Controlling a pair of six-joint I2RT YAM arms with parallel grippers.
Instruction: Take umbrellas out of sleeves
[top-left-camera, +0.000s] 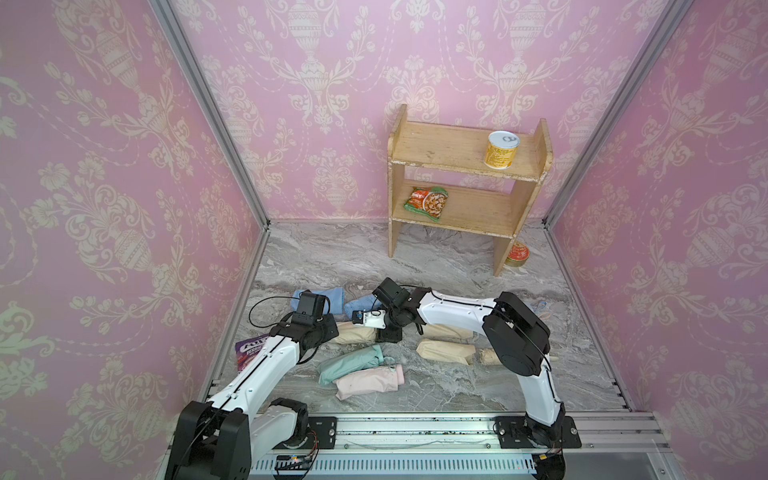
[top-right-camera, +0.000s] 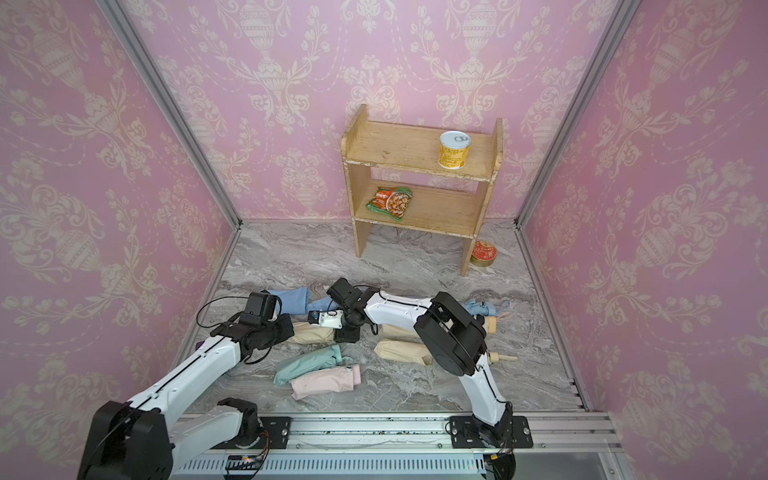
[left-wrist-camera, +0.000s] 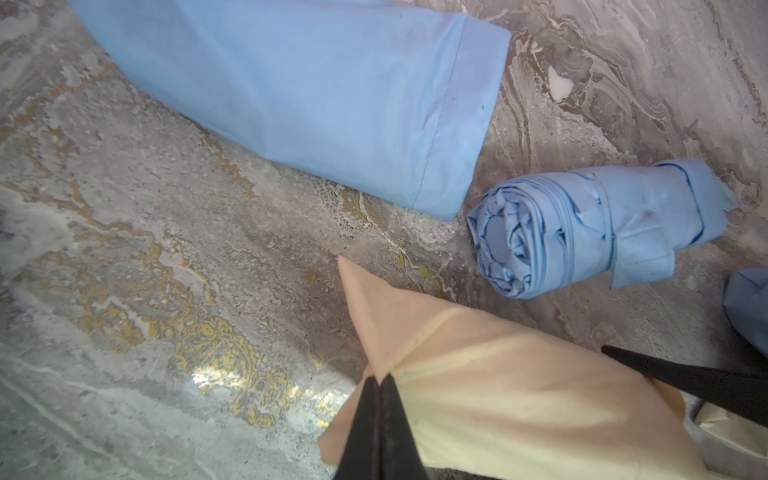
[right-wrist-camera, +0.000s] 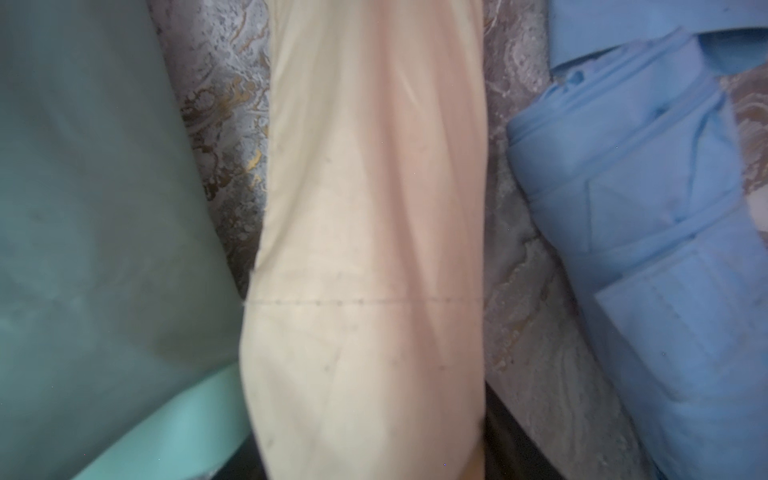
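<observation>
A beige sleeved umbrella (left-wrist-camera: 528, 384) lies mid-table between my grippers. My left gripper is shut at its pointed fabric end; whether fabric is pinched is hard to tell. My right gripper (top-left-camera: 390, 329) is shut on the beige sleeved umbrella (right-wrist-camera: 364, 240) from above, its fingers at the bottom of the right wrist view. A rolled blue umbrella (left-wrist-camera: 576, 224) lies bare beside an empty-looking blue sleeve (left-wrist-camera: 304, 88). Teal (top-left-camera: 348, 364) and pink (top-left-camera: 368, 382) bundles lie toward the front; more beige bundles (top-left-camera: 444, 352) lie to the right.
A wooden shelf (top-left-camera: 452, 144) with a yellow tin (top-left-camera: 501, 152) and a snack bag (top-left-camera: 425, 202) stands at the back, a red tin (top-left-camera: 517, 256) by its leg. A purple packet (top-left-camera: 248, 352) lies far left. The back-left table is clear.
</observation>
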